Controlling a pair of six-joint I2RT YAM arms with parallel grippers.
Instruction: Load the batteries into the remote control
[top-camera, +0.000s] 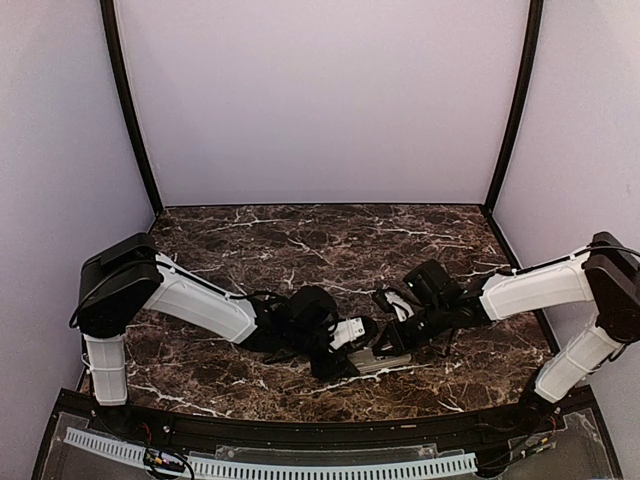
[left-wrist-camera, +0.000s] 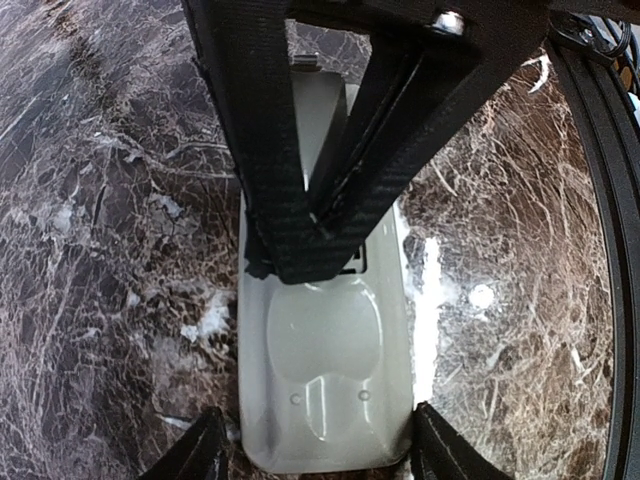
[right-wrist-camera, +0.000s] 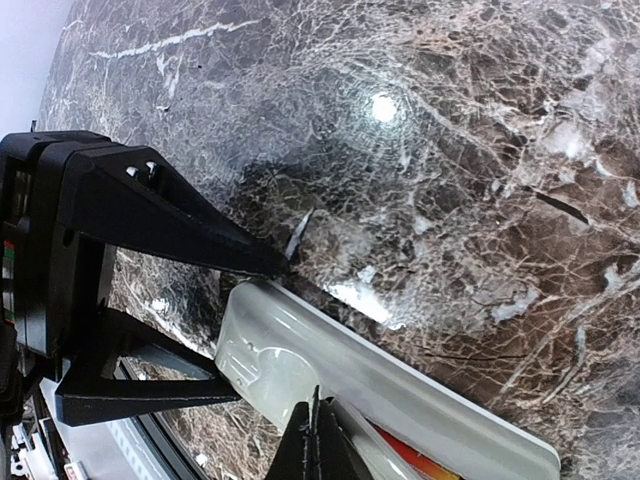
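Observation:
The grey remote control (left-wrist-camera: 325, 400) lies on the marble table, its battery compartment partly hidden. A red-orange battery (right-wrist-camera: 415, 450) shows inside it in the right wrist view. My left gripper (top-camera: 338, 365) is at the remote's end, its fingertips at both sides in the left wrist view; whether they grip it I cannot tell. My right gripper (top-camera: 385, 350) is over the compartment, shut, its dark tips on the remote's middle; in the left wrist view its black fingers (left-wrist-camera: 260, 150) hide part of it.
The table's front edge (top-camera: 330, 425) with a dark rail lies close below the remote. The back of the table (top-camera: 320, 240) is clear, between white side walls.

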